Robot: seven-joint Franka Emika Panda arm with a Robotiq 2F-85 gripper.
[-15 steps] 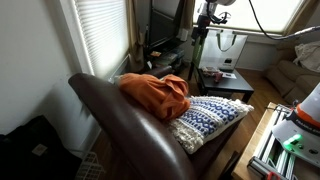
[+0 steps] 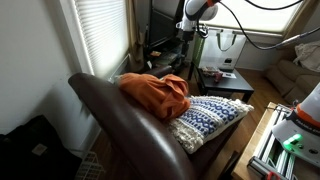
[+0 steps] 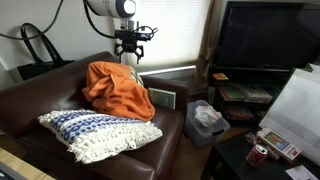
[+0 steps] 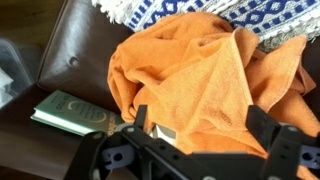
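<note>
An orange cloth lies bunched on the dark brown sofa, partly up against its backrest. Beside it is a blue-and-white patterned throw or cushion with a shaggy white border. A green book rests flat on the seat at the left of the wrist view, and a small pale item shows at the cloth's edge, mostly hidden. My gripper is open, pointing down over the orange cloth with nothing between its fingers. Exterior view 2 has the gripper in the air above the cloth.
A clear plastic bin stands on the floor beside the sofa. A black table carries a red can. A black bag is behind the sofa, and a television stands at the back.
In exterior view 1 the arm has shifted slightly, its upper part a little to the left. The cloth, the patterned throw and the sofa look the same.
</note>
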